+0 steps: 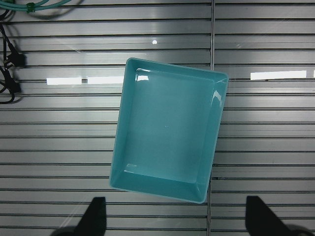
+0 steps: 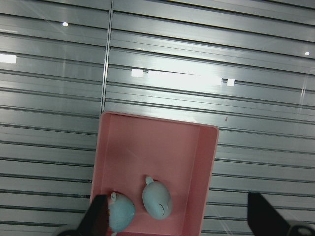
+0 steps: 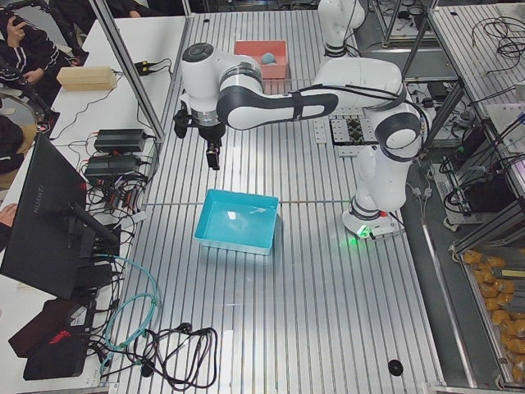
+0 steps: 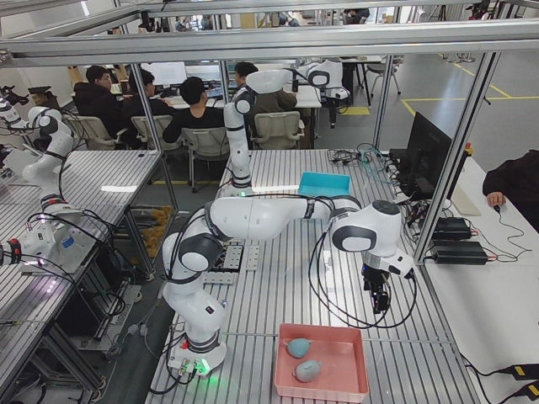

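Observation:
A teal bin [image 3: 236,219] [image 4: 324,179] [image 1: 165,130] stands empty on the slatted table. My left gripper [image 3: 212,156] [image 4: 332,114] hangs open above the table near it. A pink bin [image 3: 261,48] [image 4: 320,337] [image 2: 147,137] holds two pale blue soft toys [image 2: 156,199] [image 2: 120,214] with small tails or tabs. My right gripper [image 4: 376,295] is open above the pink bin, nothing between its fingers.
Coiled black cables [image 3: 180,353] and a teal cable [image 1: 44,6] lie at the table's edge by the teal bin. A monitor [image 3: 45,217] stands beside the table. The slatted surface around both bins is largely clear.

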